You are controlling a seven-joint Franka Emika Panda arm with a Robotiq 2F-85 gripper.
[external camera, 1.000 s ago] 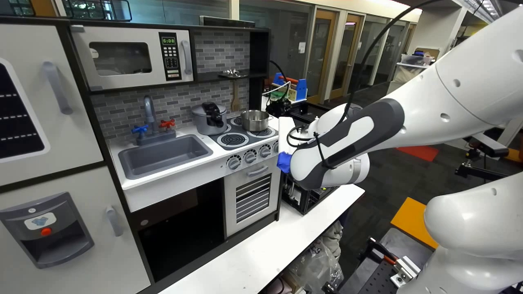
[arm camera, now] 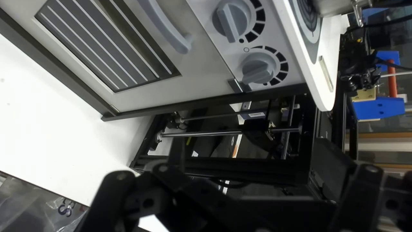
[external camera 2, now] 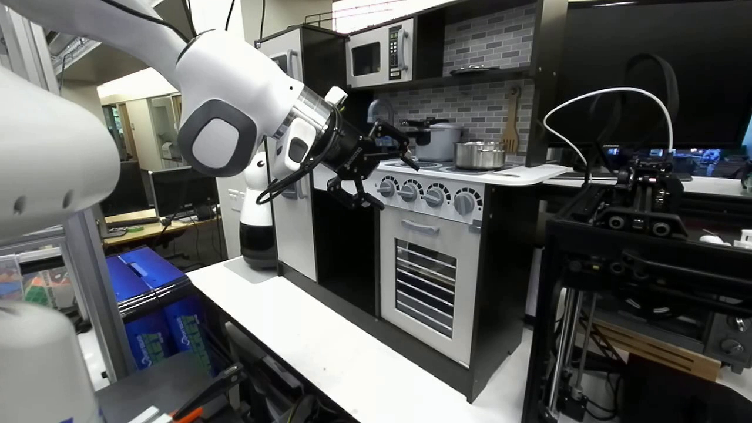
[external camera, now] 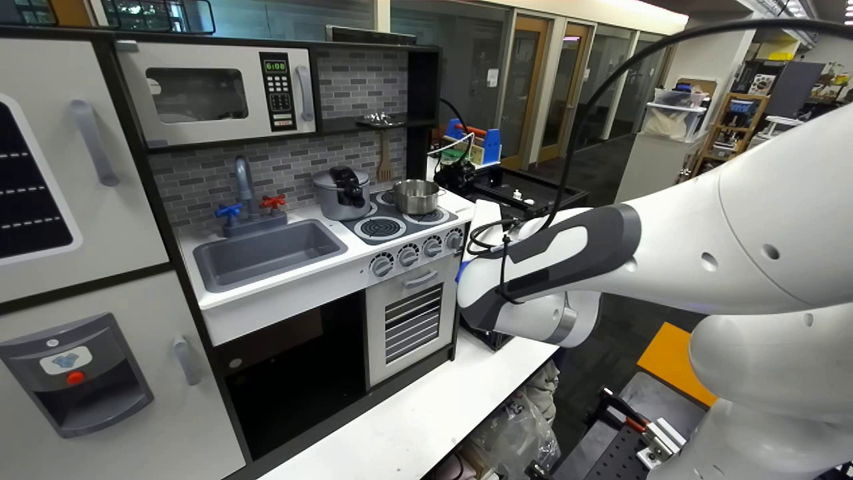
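Observation:
My gripper [external camera 2: 399, 187] stands open in exterior view 2, its black fingers wide apart with nothing between them. It hangs in the air before the play kitchen, and how far it is from the front cannot be told. The oven door [external camera 2: 430, 345] is closed and carries a grey handle [external camera 2: 420, 226]. Above it runs a row of grey knobs [external camera 2: 433, 195]. In the wrist view the handle [arm camera: 165, 27] and two knobs [arm camera: 259, 68] lie beyond the dark, blurred fingers [arm camera: 110, 197]. Exterior view 1 shows the arm but hides the gripper.
A steel pot [external camera: 416, 197] and a lidded grey pot [external camera: 341, 195] stand on the stove, right of the sink [external camera: 268, 255]. Beside the kitchen is a black-framed machine [external camera 2: 634, 247]. The white tabletop [external camera 2: 310, 331] in front is mostly clear.
In exterior view 1 the arm has come down, its forearm now lower and nearer level. The wrist end has shifted slightly left. The kitchen things look unmoved.

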